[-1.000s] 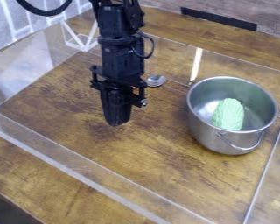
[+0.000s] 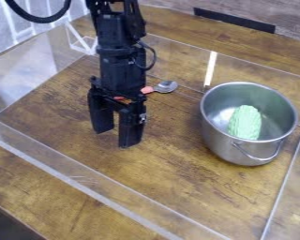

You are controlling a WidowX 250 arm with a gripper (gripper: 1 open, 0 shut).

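Note:
The black gripper [image 2: 116,127] hangs over the left middle of the wooden table, its fingers pointing down and spread open, with nothing visible between them. Behind it, partly hidden by the arm, lies a silver spoon with a red handle [image 2: 167,86]. A steel pot [image 2: 213,131] stands at the right, holding a pale green oblong object [image 2: 244,125]. The gripper is to the left of the pot and apart from it.
Bare wood [image 2: 140,187] fills the front and left of the table. Clear strips or panels border the work area on the left, front and right.
Over the last second the gripper has opened wider and turned, moving slightly left and down. More of the spoon behind it shows. The pot has stayed put.

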